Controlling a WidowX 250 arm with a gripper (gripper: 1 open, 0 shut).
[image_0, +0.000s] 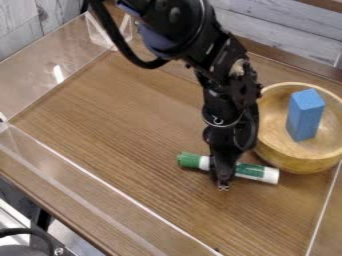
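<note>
My black gripper (223, 172) points down at a green and white tube (257, 172) lying on the wooden table (107, 130). It is shut around the tube's middle, between the green end at left and the white part at right, though the fingertips are dark and partly hard to make out.
A wooden bowl (289, 152) holding an upright blue block (303, 115) stands at the right, close to the tube. Clear acrylic edges run along the left and front of the table. The left of the tabletop is bare.
</note>
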